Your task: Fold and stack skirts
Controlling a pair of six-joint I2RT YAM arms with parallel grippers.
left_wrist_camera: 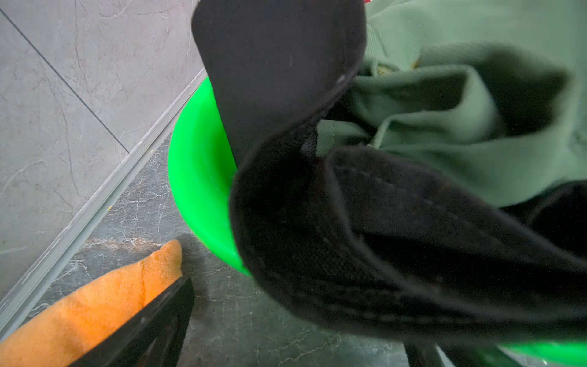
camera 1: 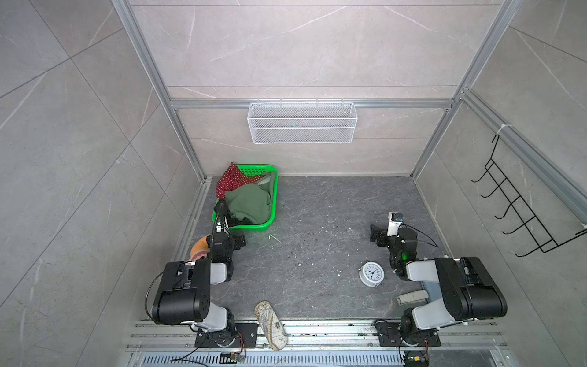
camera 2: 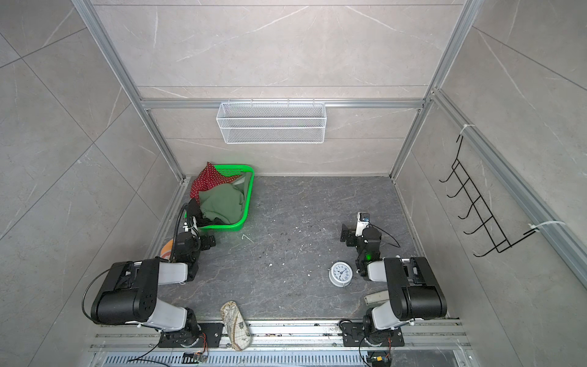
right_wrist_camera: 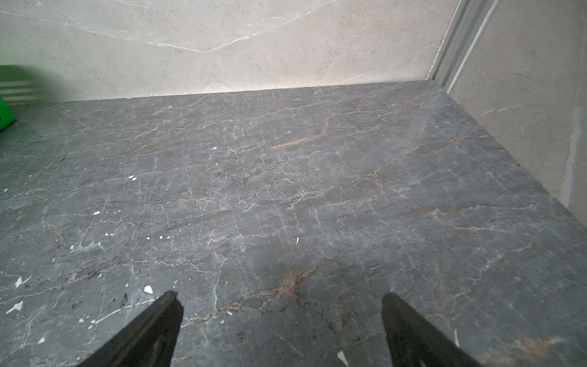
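A green basket (camera 1: 272, 195) at the back left holds a red dotted cloth (camera 1: 235, 178), an olive-green skirt (camera 1: 247, 202) and dark fabric (left_wrist_camera: 293, 244) along its near side. My left gripper stands open at the basket's front edge, its fingers low in the left wrist view, partly behind the overhanging dark fabric. My right gripper is open over bare floor at the right, with nothing between its fingers.
A white clock (camera 1: 371, 273) sits near the right arm. An orange stuffed toy (left_wrist_camera: 110, 305) lies beside the basket at the left. A pale item (camera 1: 271, 324) lies at the front edge. The floor's middle and back right are clear apart from small debris.
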